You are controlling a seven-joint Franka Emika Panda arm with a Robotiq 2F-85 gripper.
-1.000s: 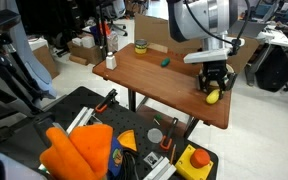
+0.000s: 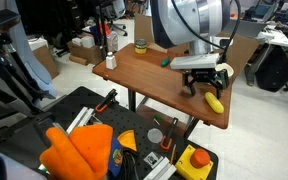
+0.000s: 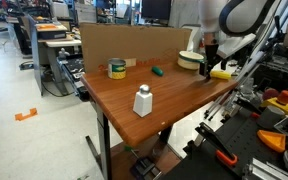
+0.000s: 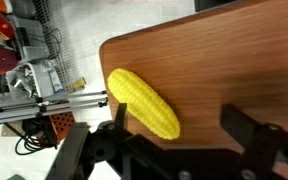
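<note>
A yellow corn-like object (image 4: 144, 104) lies on the wooden table near its edge, seen whole in the wrist view. In exterior view 1 the yellow object (image 2: 214, 103) is at the table's right end. My gripper (image 2: 203, 84) stands open over the table, to the left of the yellow object in that view. The near end of the yellow object shows between its dark fingers in the wrist view. From the second exterior view, the yellow object (image 3: 221, 74) appears just right of the gripper, partly hidden behind it.
A white bottle (image 3: 142, 101), a can (image 3: 117, 68) and a small green item (image 3: 157, 71) stand or lie farther along the table. A round container (image 3: 191, 60) sits near the back. The table's middle is clear.
My gripper has shifted left in exterior view 1, away from above the yellow object, which now shows more fully. The yellow object does not lie where it was; it has shifted slightly toward the table's front edge.
</note>
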